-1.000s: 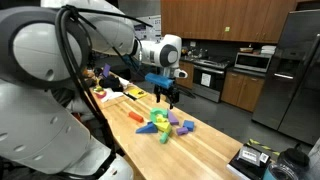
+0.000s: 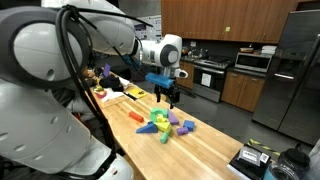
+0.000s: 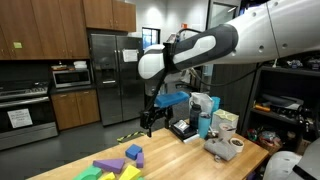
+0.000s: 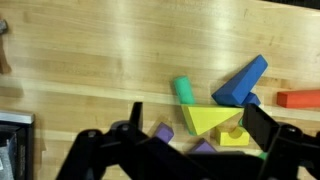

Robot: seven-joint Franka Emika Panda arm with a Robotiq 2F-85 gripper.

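Note:
Coloured blocks lie grouped on the wooden table (image 2: 205, 150). In the wrist view a yellow triangular block (image 4: 205, 117) sits beside a blue wedge (image 4: 241, 82) and a small green cylinder (image 4: 184, 90). A second yellow block (image 4: 234, 137) and a red block (image 4: 299, 99) are to the right, with a purple block (image 4: 164, 132) at lower left of the yellow triangle. High above the table, my gripper stands open, its two dark fingers wide apart and nothing held. The gripper's body hides part of the group.
A black device (image 2: 249, 160) and a dark round container (image 2: 293, 160) stand near the table's right edge in exterior view 1. A blue cup (image 3: 204, 126) and a grey cloth (image 3: 224, 148) are among the items in exterior view 2. Much of the tabletop is bare.

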